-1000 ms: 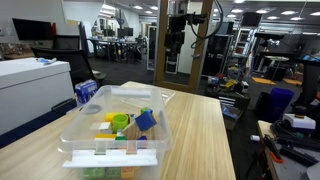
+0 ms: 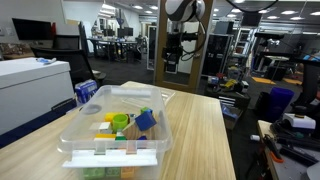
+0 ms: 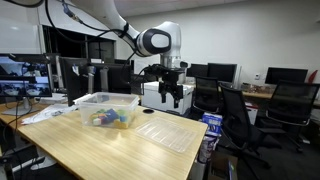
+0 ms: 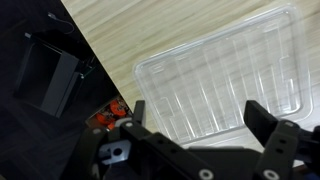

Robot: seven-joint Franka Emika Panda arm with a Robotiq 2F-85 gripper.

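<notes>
My gripper is open, with empty space between its two black fingers. Below it in the wrist view, a clear plastic lid (image 4: pixel 215 85) with rounded corners lies flat on the wooden table. The same lid (image 3: pixel 170 133) appears in exterior view 2 to the right of a clear bin (image 3: pixel 95 113). Exterior view 1 has the bin (image 2: pixel 80 128) in the foreground, uncovered, with several coloured blocks (image 2: pixel 125 125) inside. There the gripper (image 2: pixel 172 66) hangs above the far part of the table, apart from the lid and bin.
A blue box (image 2: pixel 86 91) stands near the table's back edge behind the bin. The wooden tabletop (image 3: pixel 95 150) is bare in front of the bin and lid. Office chairs (image 3: pixel 245 115) stand beyond the table.
In exterior view 1 the arm has shifted slightly, with the gripper now a little lower over the far end of the table. The bin and blocks have stayed put.
</notes>
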